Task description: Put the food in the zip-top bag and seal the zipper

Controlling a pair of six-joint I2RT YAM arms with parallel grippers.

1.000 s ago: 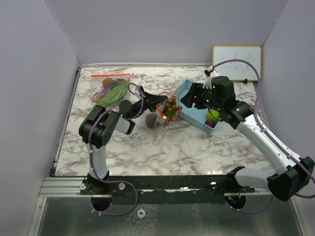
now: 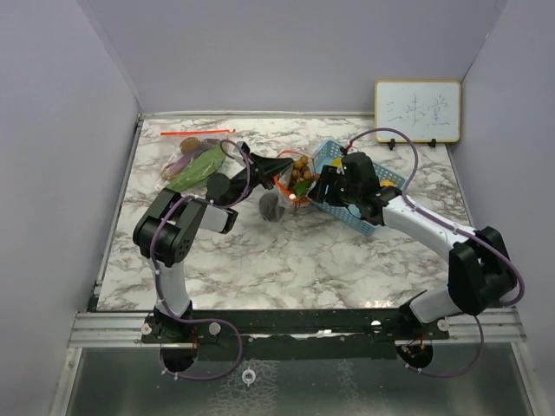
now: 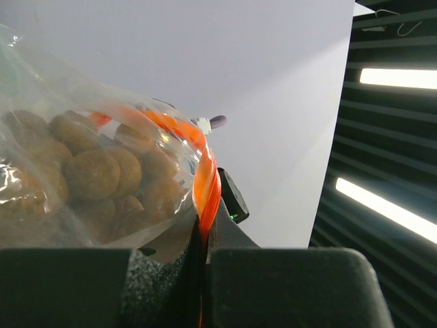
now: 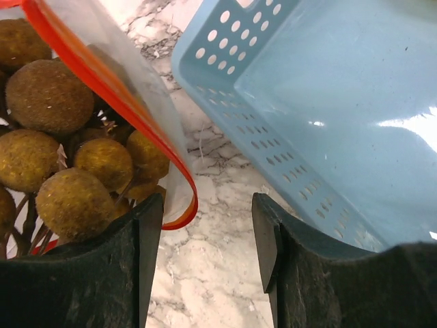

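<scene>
The clear zip top bag (image 2: 297,178) with orange zipper holds several brown round foods (image 4: 82,164) and a green item. My left gripper is shut on the bag's orange zipper edge (image 3: 203,184), holding it up. My right gripper is part open just beside the bag's near edge, where the orange zipper strip (image 4: 136,116) curves down by its left finger; nothing shows held between its fingers.
A blue basket (image 4: 287,164) with yellow items lies to the right, under the right arm. Another filled bag (image 2: 195,160) lies at back left. A whiteboard (image 2: 417,108) stands at back right. The front table is clear.
My right gripper has come down and left from over the basket to the bag's right edge. The left arm is nearly unchanged.
</scene>
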